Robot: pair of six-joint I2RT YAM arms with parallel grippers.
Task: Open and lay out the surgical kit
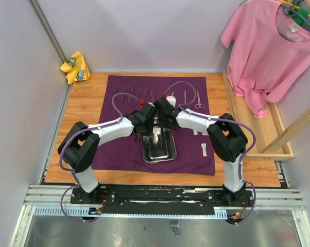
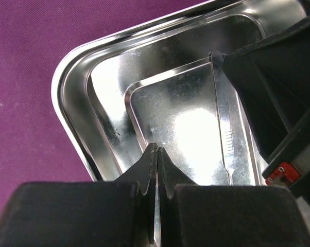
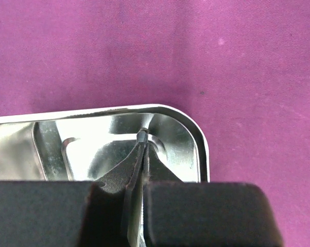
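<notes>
A steel tray (image 1: 168,154) lies on the purple cloth (image 1: 114,154). In the left wrist view a flat metal instrument with a graduated scale (image 2: 224,123) lies in it, partly behind the right gripper's black body. My left gripper is shut over the tray, nothing visible between its fingertips. My right gripper is also shut, its tips over the tray near a corner, low by a thin metal end, with nothing clearly held. In the top view both grippers are close together over the tray's back half.
Rows of slim instruments (image 1: 129,92) and scissors (image 1: 199,105) lie along the cloth's back; pale pieces (image 1: 204,150) lie at its right. A wooden frame (image 1: 283,139) with a pink shirt (image 1: 268,46) stands right; a yellow bag (image 1: 76,67) sits back left.
</notes>
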